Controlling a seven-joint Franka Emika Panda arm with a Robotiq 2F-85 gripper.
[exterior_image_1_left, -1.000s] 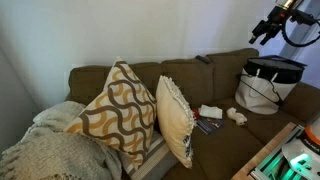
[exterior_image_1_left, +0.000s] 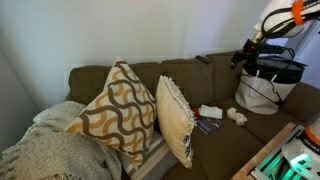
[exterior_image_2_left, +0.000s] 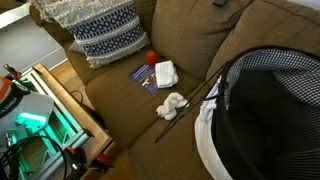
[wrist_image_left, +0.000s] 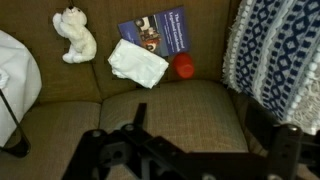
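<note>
My gripper (exterior_image_1_left: 242, 60) hangs in the air above the right part of the brown sofa, near the basket's upper left side. Its fingers stand wide apart in the wrist view, with nothing between the fingers. Below, on the seat, lie a small white plush toy (wrist_image_left: 76, 34), a folded white cloth (wrist_image_left: 138, 63), a blue booklet (wrist_image_left: 158, 32) and a round red object (wrist_image_left: 183, 66). The cloth overlaps part of the booklet, while the red object lies beside both. In exterior view 2 the plush toy (exterior_image_2_left: 172, 106) is between the cloth (exterior_image_2_left: 166, 75) and the basket.
A black-and-white fabric basket (exterior_image_2_left: 230, 130) occupies the sofa's right end, its dark strap stretching over the seat. Patterned cushions (exterior_image_1_left: 118, 112) and a grey knit blanket (exterior_image_1_left: 65, 155) fill the left. The front seat cushion (wrist_image_left: 190, 120) is bare. A wooden edge (exterior_image_1_left: 268, 155) borders the arm's base.
The objects on the seat look unmoved.
</note>
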